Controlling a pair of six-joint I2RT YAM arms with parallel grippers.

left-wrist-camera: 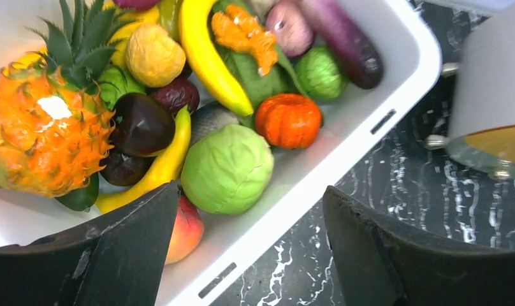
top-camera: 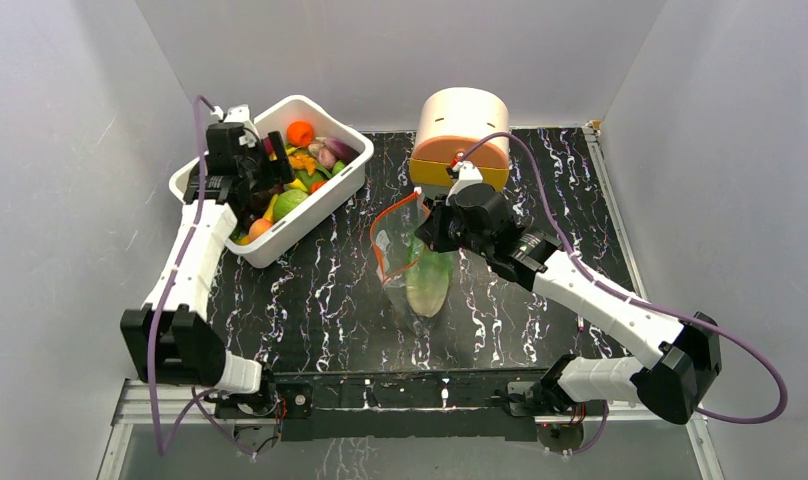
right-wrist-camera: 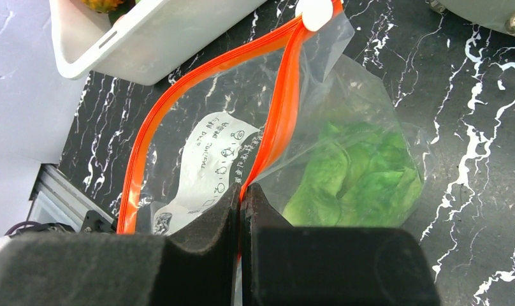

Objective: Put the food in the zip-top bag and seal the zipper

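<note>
The clear zip top bag [right-wrist-camera: 354,95] has an orange zipper rim with a white slider, and its mouth gapes. Green leafy food [right-wrist-camera: 363,182] is inside, looking like a cabbage with a pale base in the top view. My right gripper is shut on the zipper edge, holding the bag up. Over the white bin my left gripper stands open, its fingers wide apart and nothing held between them. Below it lie a round green cabbage [left-wrist-camera: 228,169], a peach [left-wrist-camera: 186,233], a pineapple [left-wrist-camera: 44,137] and a small pumpkin [left-wrist-camera: 288,120].
The white bin [top-camera: 315,222] stands at the back left, full of mixed produce. A rounded bread box [top-camera: 464,118] with a yellow front is behind the bag. Bare black marbled table [top-camera: 320,310] lies between the bin and the bag.
</note>
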